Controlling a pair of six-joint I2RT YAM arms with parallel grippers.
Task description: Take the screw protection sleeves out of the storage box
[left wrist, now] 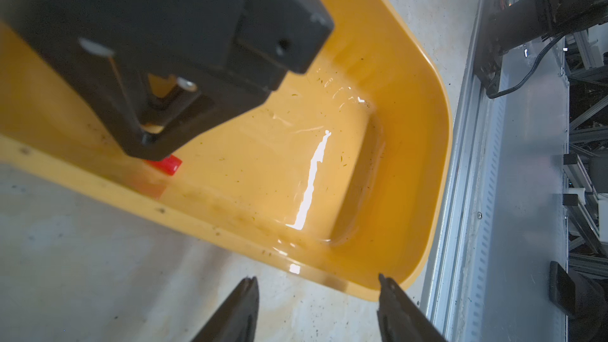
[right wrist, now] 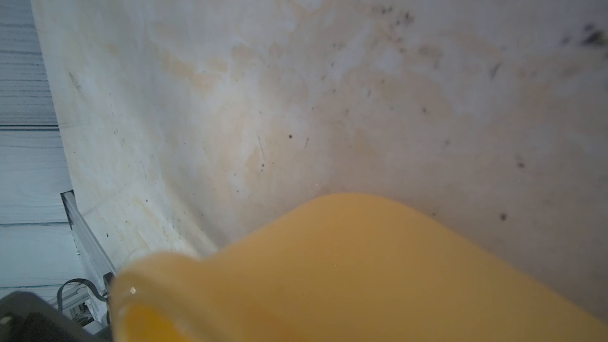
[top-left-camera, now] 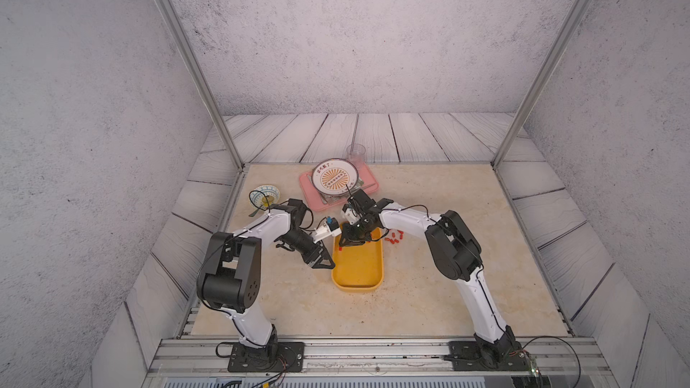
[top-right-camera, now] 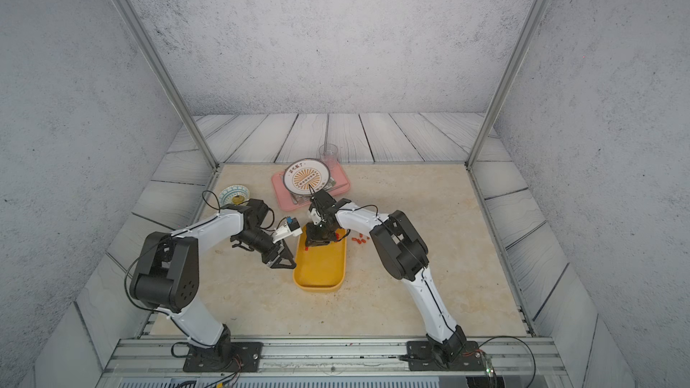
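Observation:
The yellow storage box sits in the middle of the table. My right gripper is over the box's back left part; in the left wrist view its black body covers that area, and a red sleeve lies on the box floor beside it. Whether its fingers hold anything is hidden. My left gripper is just left of the box, open with nothing between its fingertips. Several red sleeves lie loose on the table to the right of the box.
A pink tray with a white plate and a clear cup stands behind. A bowl is at the back left. The right side of the table is otherwise clear.

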